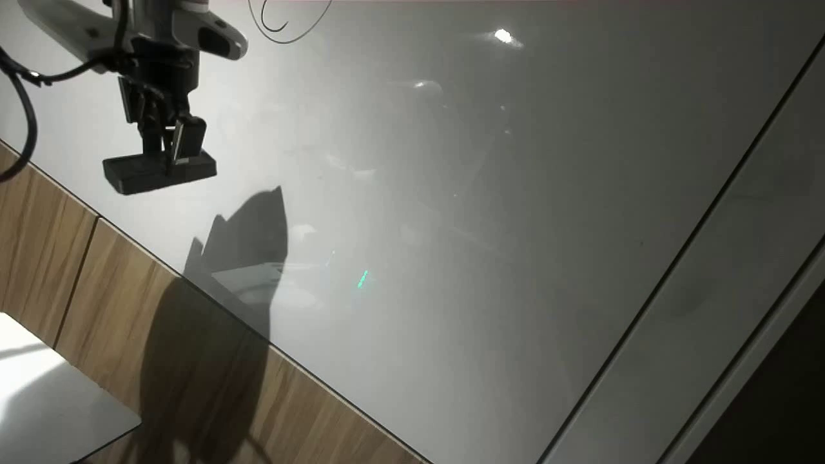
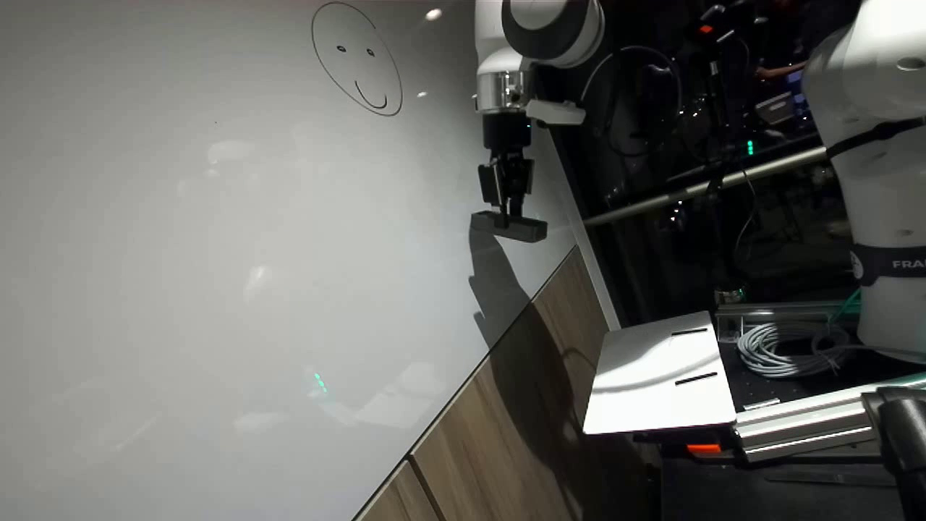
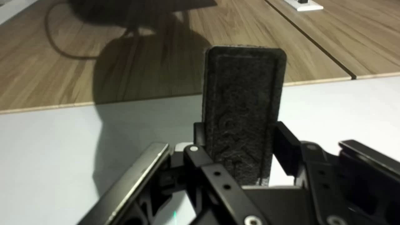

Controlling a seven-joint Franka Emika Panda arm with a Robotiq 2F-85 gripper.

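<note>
A black block-shaped eraser with faint raised lettering is held in my gripper, whose fingers press on its two long sides. In exterior view 1 the gripper hangs in front of the board at the view's upper left, the eraser lying crosswise below its fingertips. Exterior view 2 shows the eraser in front of the whiteboard; I cannot tell whether it touches the surface. A smiley face is drawn in thin black line high on that board, and only its lower part shows in exterior view 1.
Wood panelling runs below the board's lower edge. A white plate sits at the lower right, beside a coil of grey cable. The lower part of my own white arm stands at the right. Most of the board's surface is free.
</note>
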